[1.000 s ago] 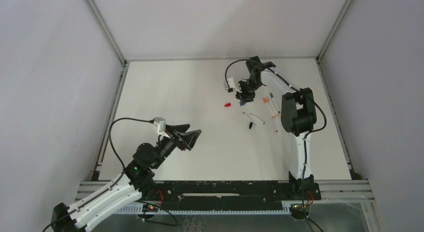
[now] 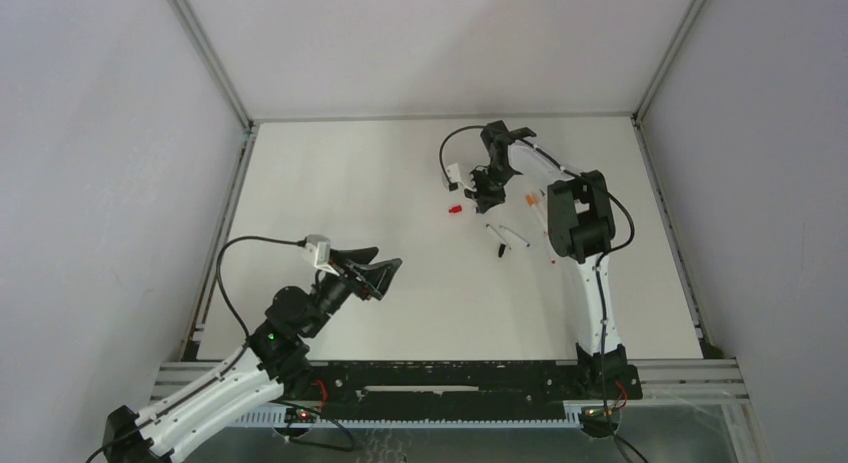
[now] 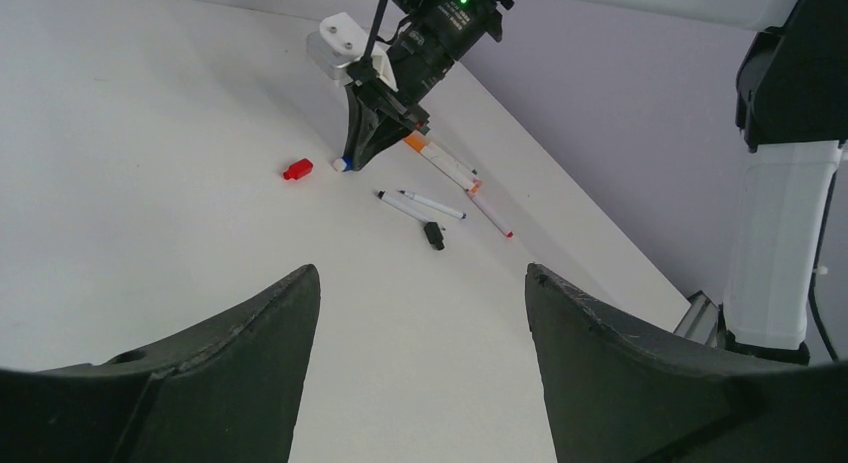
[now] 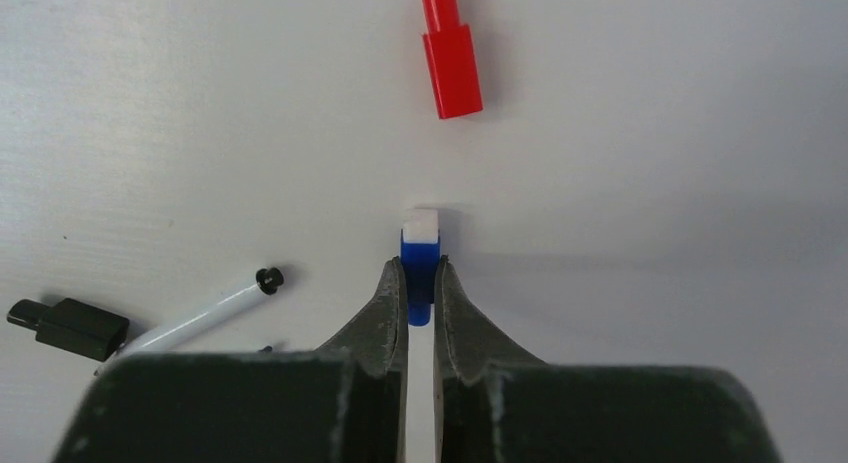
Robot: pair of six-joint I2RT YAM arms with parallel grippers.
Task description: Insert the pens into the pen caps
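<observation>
My right gripper is shut on a blue cap with a white end, low at the table's surface. A red cap lies beyond it in the right wrist view. Toward the lower left lie a black cap and white-barrelled pens. More pens, some with orange, lie right of these in the left wrist view. My left gripper hangs open over the front left of the table, nothing between its fingers.
The left and front of the white table are bare. Walls and frame rails border the back and sides. The right arm spans the table's right side, above some pens.
The right arm has shifted slightly left and downward in the top view, around the blue cap. The left arm looks unchanged.
</observation>
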